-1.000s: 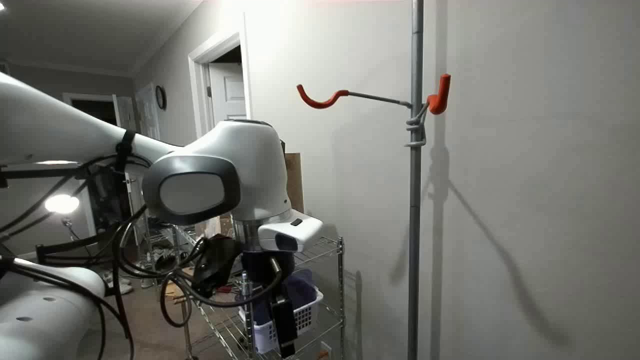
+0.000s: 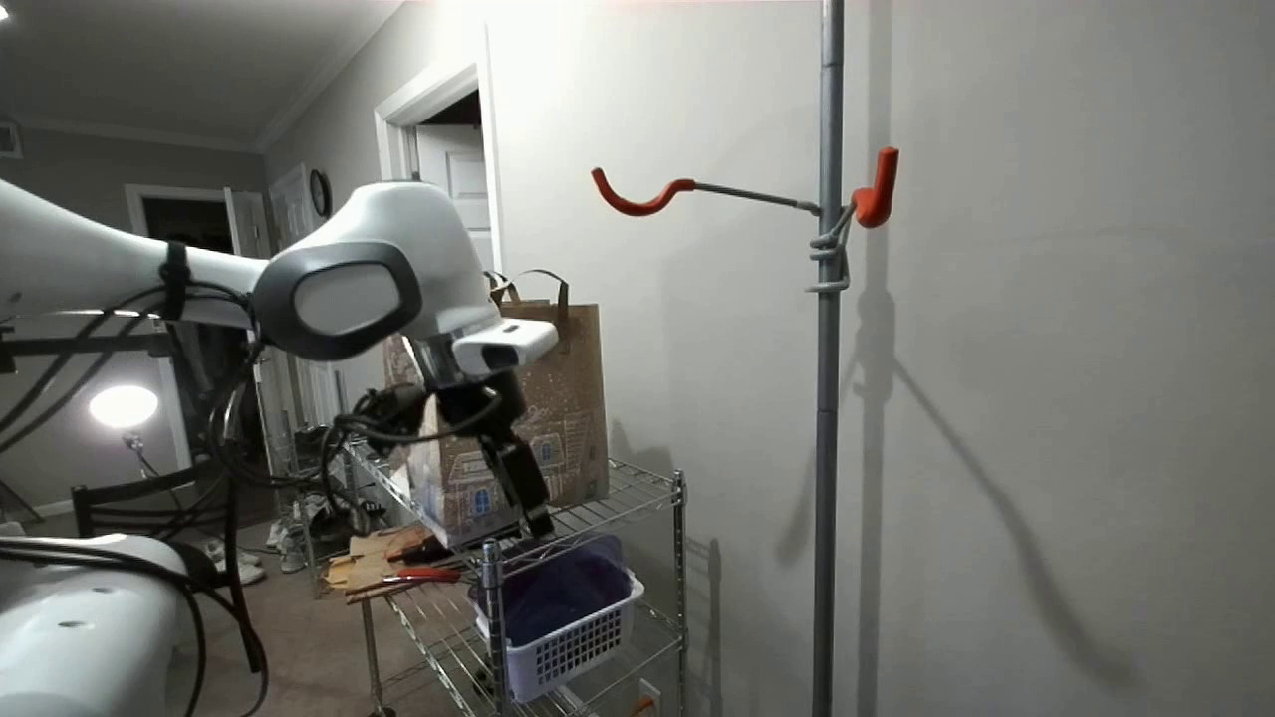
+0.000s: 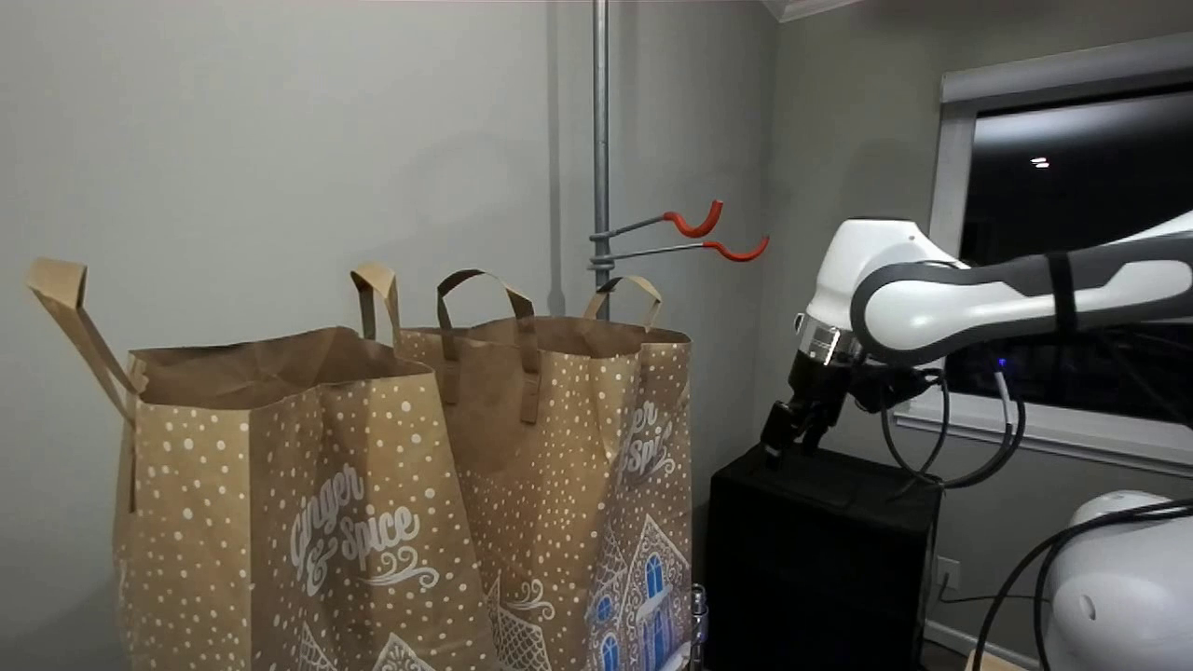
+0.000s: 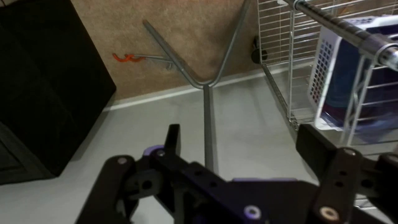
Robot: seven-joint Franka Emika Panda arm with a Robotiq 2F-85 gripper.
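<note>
My gripper is open, its two black fingers well apart with nothing between them in the wrist view. In exterior view 1 it point(image 2: 540, 526) points down and slightly right, seen against the front of the wire shelf point(image 2: 639, 496). From exterior view 2 the gripper point(image 3: 783, 447) appears in front of a black-covered box point(image 3: 822, 559). A grey pole point(image 2: 828, 418) with red-tipped hooks point(image 2: 645, 205) stands to the right against the wall; the hooks point(image 4: 128, 58) are empty.
Two brown paper bags point(image 3: 302, 492) with handles stand on the shelf. Below, on a lower shelf level, sits a white basket point(image 2: 574, 651) holding something dark purple. A chrome rail point(image 4: 335, 22) crosses the wrist view's upper right. Around the pole the space looks clear.
My arm has risen and drawn back to the left in exterior view 1. The gripper has tilted and is higher, uncovering the paper bag and the basket. The hooks and pole have stayed still.
</note>
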